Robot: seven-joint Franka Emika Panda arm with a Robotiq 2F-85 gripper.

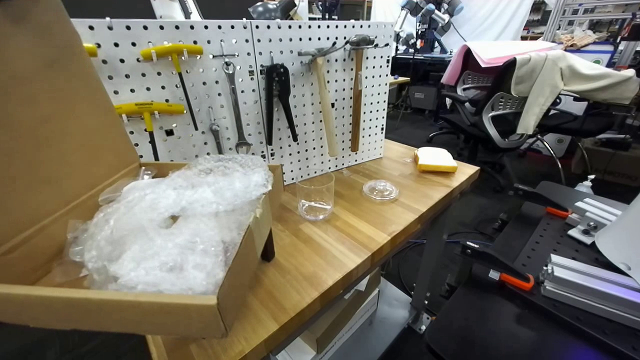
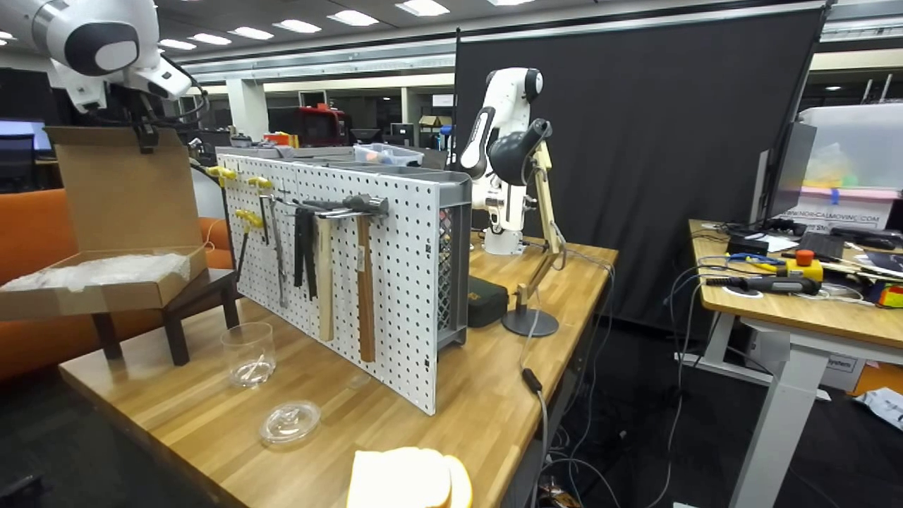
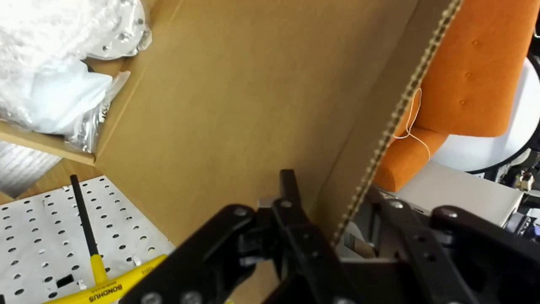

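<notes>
A cardboard box with its lid raised stands at the left in exterior view 1. Clear bubble wrap fills much of it. In exterior view 2 my gripper hangs at the upper edge of that lid. From the wrist, the lid's corrugated edge runs in between the fingers of my gripper, which is shut on the cardboard. One finger lies over the lid's inner face; the other is on the outer side, partly hidden by the flap.
Tools hang on a white pegboard close beside the box. On the wooden table are a clear cup, a clear lid and bread. A dark stand holds the box up. An orange seat lies beyond the lid.
</notes>
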